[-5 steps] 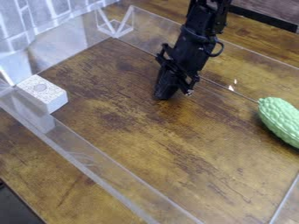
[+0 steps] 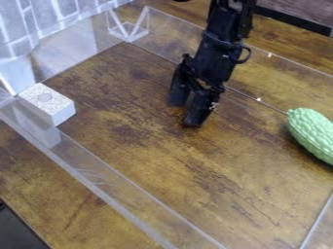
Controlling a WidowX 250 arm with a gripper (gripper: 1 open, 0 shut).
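Observation:
The black robot arm reaches down from the top of the view, its gripper [image 2: 194, 101] low over the wooden floor [image 2: 156, 175] near the middle. The gripper stands open. A green textured object [image 2: 313, 134] lies at the right edge, apart from the gripper. A white block [image 2: 47, 103] sits at the left by the clear wall.
Clear plastic walls [image 2: 97, 177] bound the work area, with a grey-white cloth [image 2: 39, 29] beyond at the upper left. The floor in front of the gripper is bare.
The gripper has come a little toward the camera and lower in the view. The green object and white block have not moved.

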